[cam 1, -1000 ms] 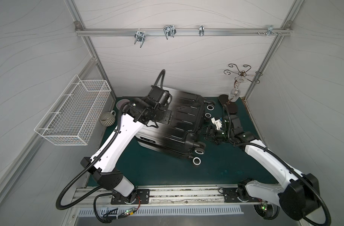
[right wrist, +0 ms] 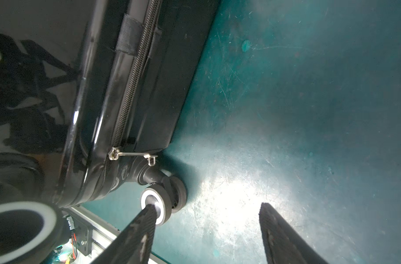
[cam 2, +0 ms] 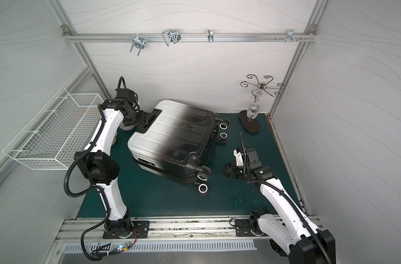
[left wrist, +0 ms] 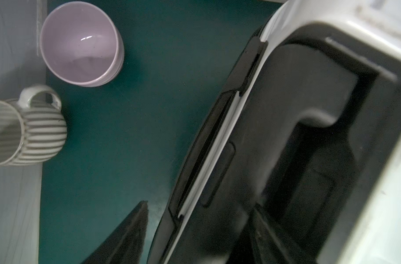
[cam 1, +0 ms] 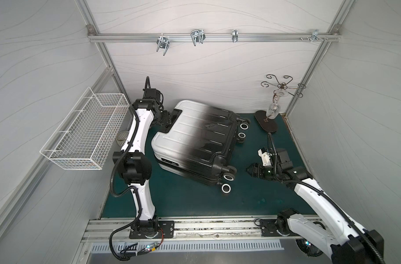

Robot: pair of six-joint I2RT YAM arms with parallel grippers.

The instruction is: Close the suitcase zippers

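Observation:
The silver-to-black suitcase (cam 1: 196,136) lies flat on the mat. My left gripper is open over its silver handle end (left wrist: 306,145), fingers either side of the edge seam. My right gripper is open, with bare mat between its fingers, right of the wheel end (cam 2: 201,177). In the right wrist view the zipper (right wrist: 134,83) runs along the suitcase's side, with a metal puller (right wrist: 132,154) near the lower end, by a wheel.
A pink cup (left wrist: 79,44) and a ribbed mug (left wrist: 35,134) stand beside the suitcase's handle end. A wire basket (cam 1: 70,149) hangs at left. A metal stand (cam 1: 265,123) stands back right.
My left arm has swung leftward from above the suitcase to its handle end. My right gripper has moved right and toward the front, away from the wheel end.

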